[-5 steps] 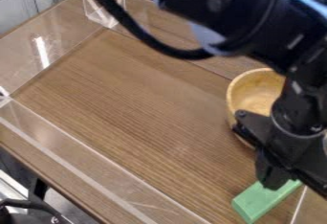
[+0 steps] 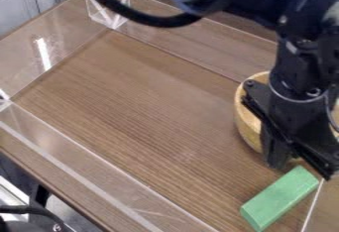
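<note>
My black gripper (image 2: 275,142) hangs at the right over a yellow-wood bowl (image 2: 247,112), hiding much of it. The gripper's tips point down, just above and left of a green rectangular block (image 2: 281,198) lying at the lower right of the wooden table. Its fingers look shut, with nothing visible between them.
The wooden table (image 2: 126,117) is clear across the middle and left. A clear plastic corner piece (image 2: 109,8) stands at the top left. Clear edging runs along the left and front sides, with dark cables beyond at the lower left.
The gripper has moved up and slightly left from its place over the block, now covering more of the bowl. The block and bowl appear unmoved.
</note>
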